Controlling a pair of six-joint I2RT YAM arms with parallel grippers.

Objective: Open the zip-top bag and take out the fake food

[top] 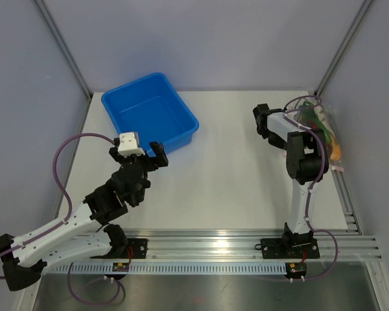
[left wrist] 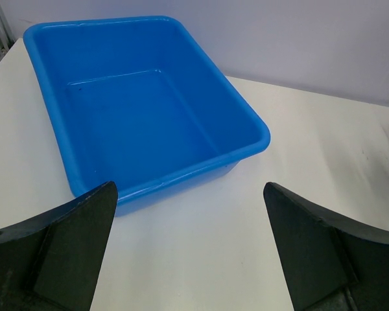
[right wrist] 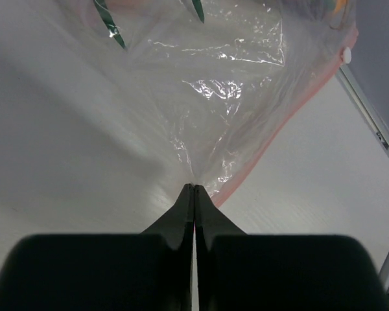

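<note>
The clear zip top bag [right wrist: 227, 71] with its pink edge lies at the table's right, holding green, red and orange fake food, partly hidden behind the right arm in the top view. My right gripper is shut at a narrowed corner of the bag; whether any film is between its fingertips is hard to tell. My left gripper stands open and empty over the table beside the blue bin.
An empty blue bin [top: 149, 110] sits at the back left of the white table. The middle of the table is clear. Walls and rails border the table, close beside the bag on the right.
</note>
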